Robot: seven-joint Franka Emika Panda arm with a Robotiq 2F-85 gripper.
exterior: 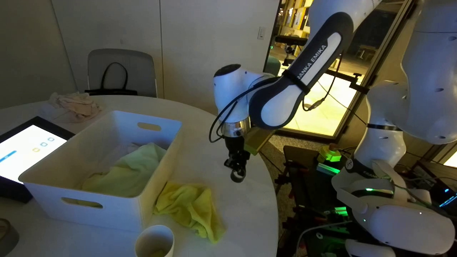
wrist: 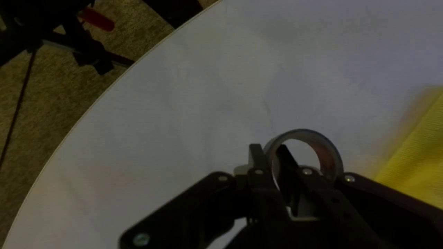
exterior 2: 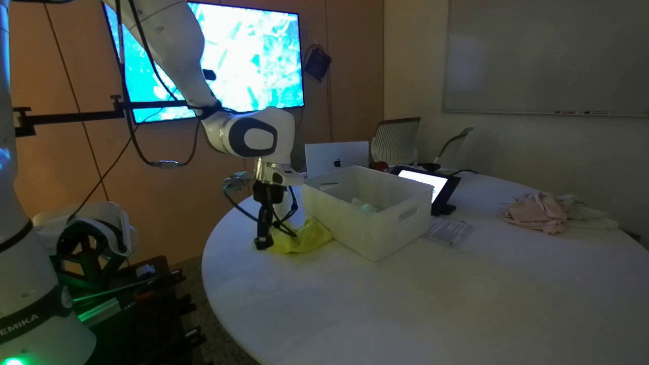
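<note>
A grey ring (wrist: 305, 135), probably a roll of tape, is pinched at its wall by my gripper, one finger inside the hole and the other outside. In exterior view 1 the ring (exterior: 238, 176) hangs below the gripper (exterior: 236, 169), above the white table. Exterior view 2 has the gripper (exterior 2: 263, 242) too small and dark to make out the ring. A yellow cloth (exterior: 188, 207) lies crumpled on the table beside the white bin (exterior: 98, 218), apart from the gripper. Inside the bin lies a pale green cloth (exterior: 128, 171).
A white cup (exterior: 143, 246) stands near the bin's corner, and another dark roll (exterior: 6, 235) sits at the left edge. A lit tablet (exterior: 30, 145) is behind the bin. Pink cloth (exterior 2: 535, 213) lies farther off. The table's rounded edge (wrist: 95, 103) is close to the gripper.
</note>
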